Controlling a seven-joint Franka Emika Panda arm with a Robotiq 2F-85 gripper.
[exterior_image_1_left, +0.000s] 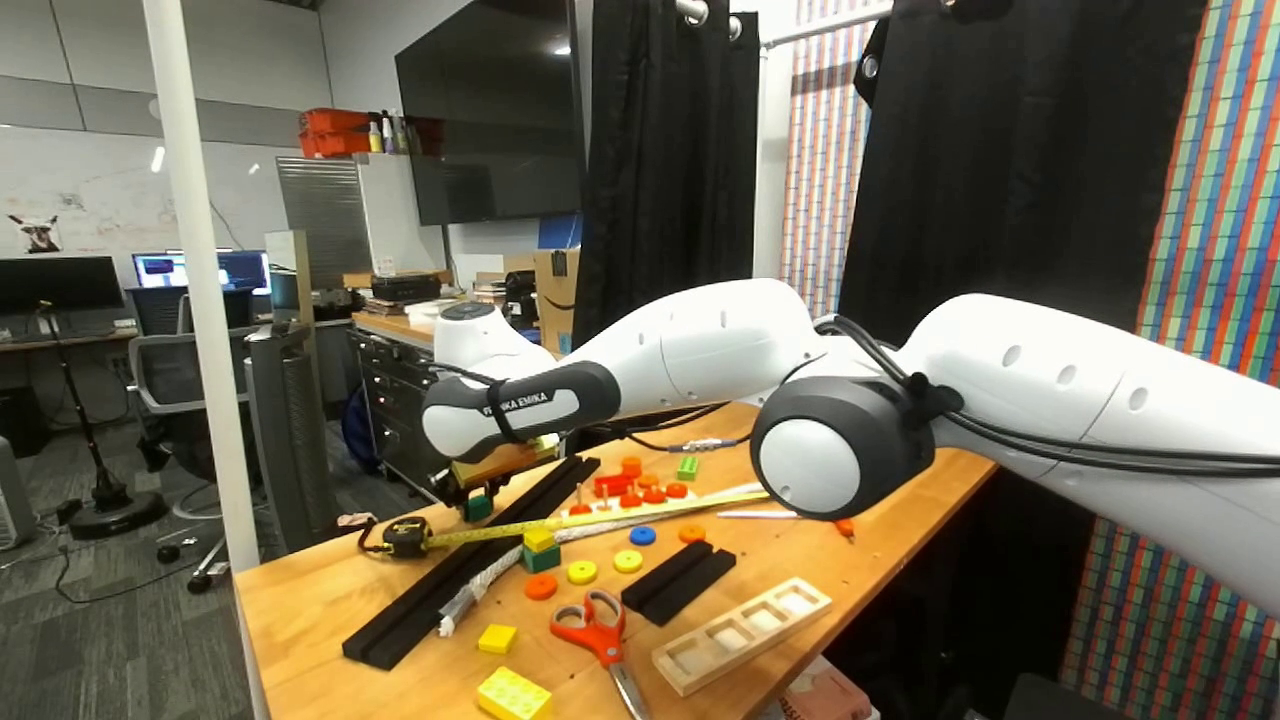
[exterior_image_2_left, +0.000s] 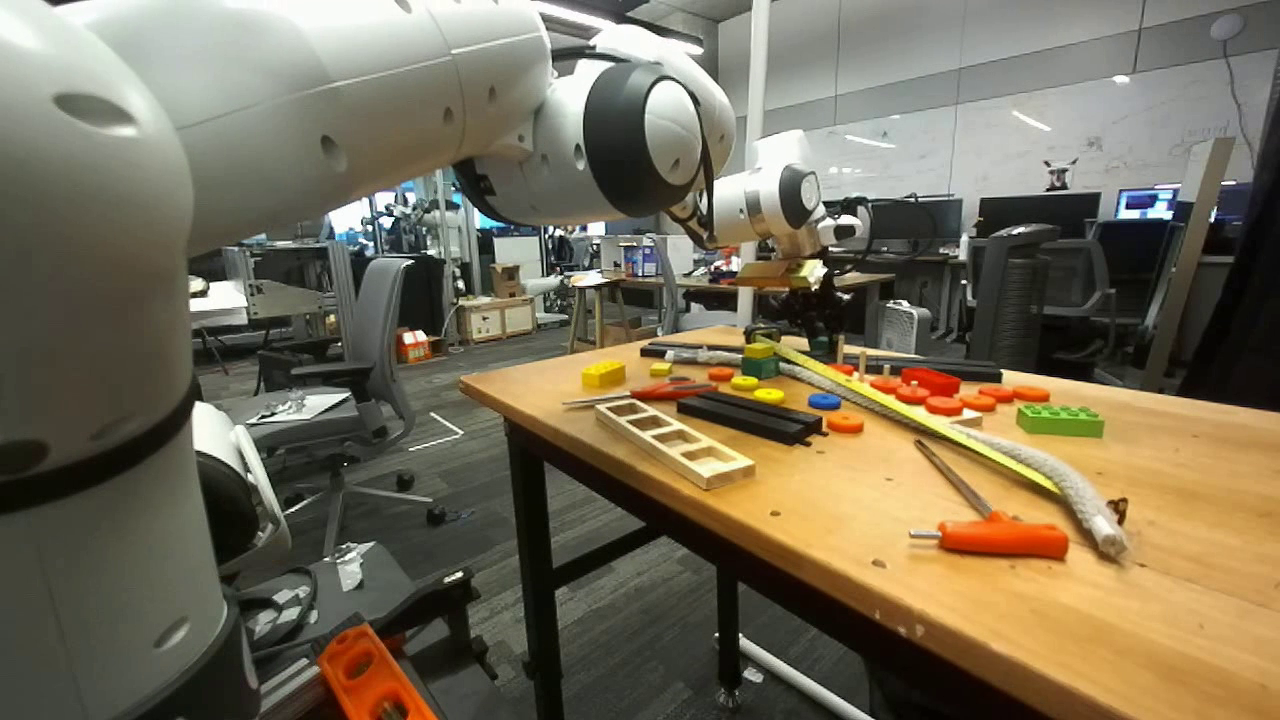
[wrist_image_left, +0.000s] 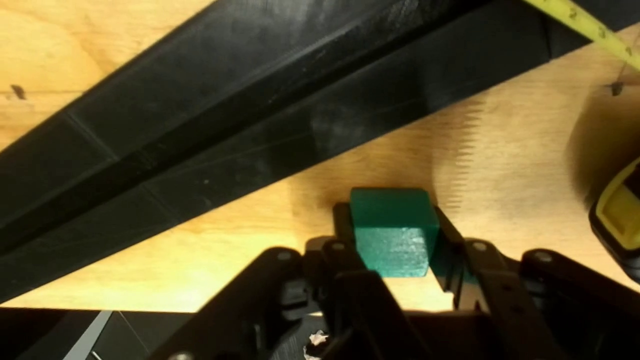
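A dark green block (wrist_image_left: 393, 234) sits between the two black fingers of my gripper, one pressed to each side of it. In exterior view 1 the same block (exterior_image_1_left: 479, 505) is at the table's far left edge, partly covered by my gripper (exterior_image_1_left: 470, 490), which is low over the wood. Whether the block rests on the table or is slightly raised, I cannot tell. Exterior view 2 shows the gripper (exterior_image_2_left: 819, 318) at the table's far end, the block hardly visible there.
A long black rail (wrist_image_left: 240, 126) runs just beside the block. On the other side lies a tape measure (wrist_image_left: 624, 210), its yellow blade crossing the rail. A yellow block tops another green block (exterior_image_1_left: 541, 558). Scissors (exterior_image_1_left: 590, 624), a wooden tray (exterior_image_1_left: 741, 636) and several rings lie nearer.
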